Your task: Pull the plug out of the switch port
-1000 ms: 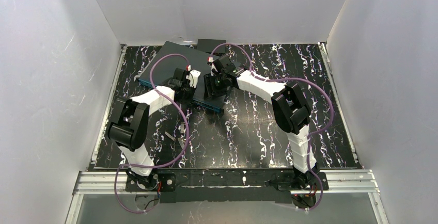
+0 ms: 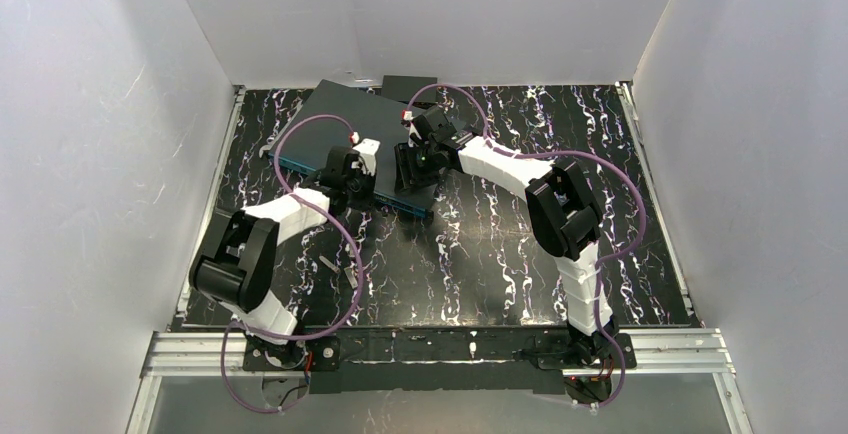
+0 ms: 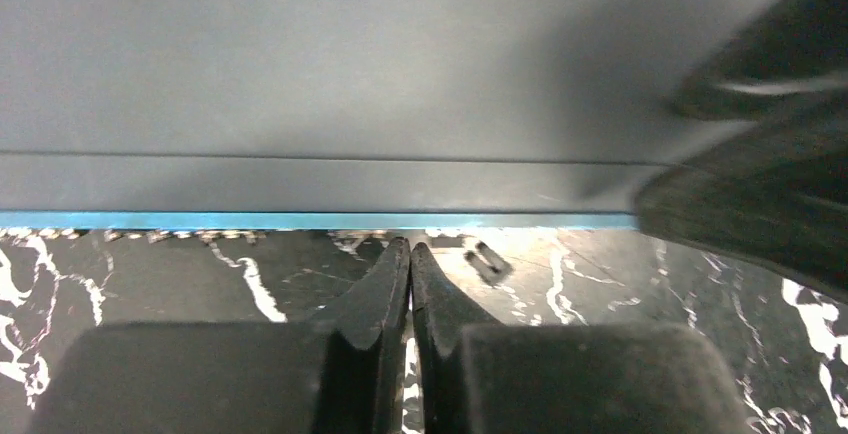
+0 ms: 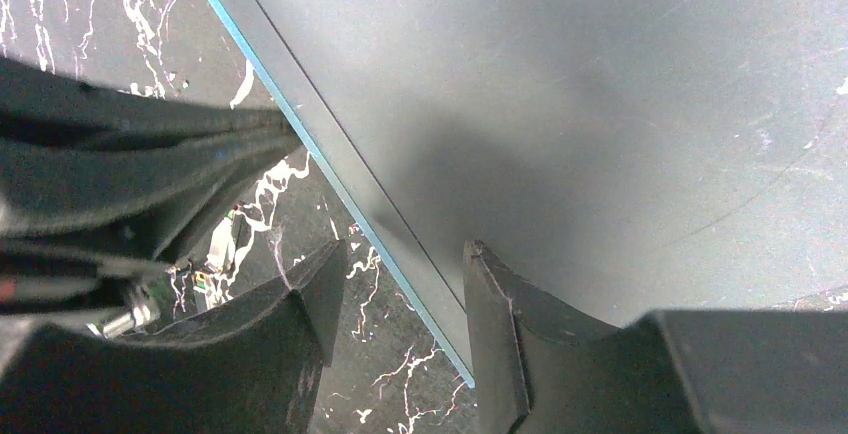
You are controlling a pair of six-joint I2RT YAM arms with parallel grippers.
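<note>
The switch is a large dark grey box [image 2: 330, 124] with a blue front edge [image 3: 250, 221], lying at an angle at the back left. My left gripper is at that front edge, its fingertips pressed together and nothing visible between them. Just past them, a small dark piece [image 3: 487, 264] shows below the blue edge; whether it is the plug, I cannot tell. Over the switch's right end is my right gripper, its fingers apart, one to each side of the front edge in its wrist view. Ports and any seated plug are hidden in these views.
Small light pieces [image 2: 329, 264] lie on the black marbled table left of centre. A flat dark panel [image 2: 408, 88] stands behind the switch. Purple cables run along both arms. The table's right and front middle are clear.
My left arm has shifted left, and its gripper has moved slightly left and towards the front along the switch's edge. The right arm looks unmoved.
</note>
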